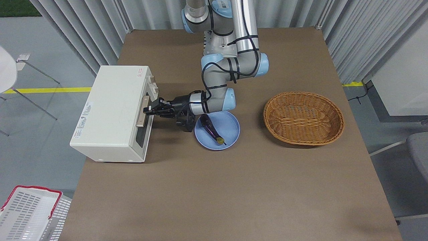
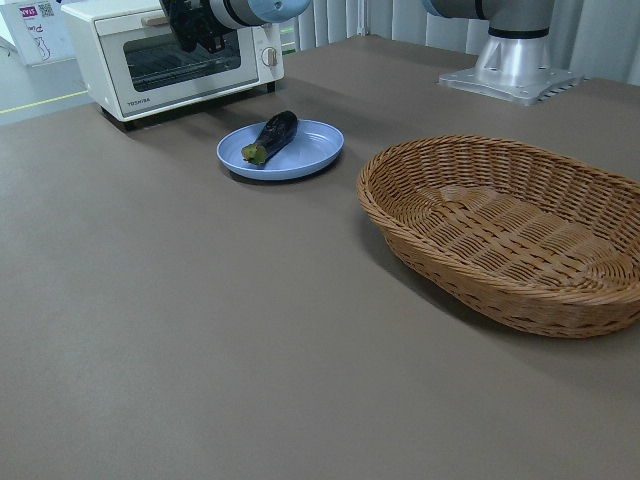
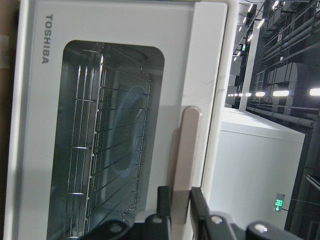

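Note:
A white toaster oven (image 1: 108, 108) stands at the left with its glass door (image 3: 100, 140) closed. My gripper is at the door's pale handle (image 3: 187, 145), one finger on either side of it; whether the fingers press on it I cannot tell. In the front view the gripper reaches left to that handle. Beside the oven, under my arm, an eggplant (image 1: 212, 130) lies on a blue plate (image 1: 230, 124); in the left view the eggplant (image 2: 275, 135) is fully visible on the plate (image 2: 310, 160).
A wicker basket (image 1: 303, 118) sits on the right of the brown table (image 1: 240, 188). The table's front half is clear. A white crate (image 1: 32, 213) stands off the table at lower left.

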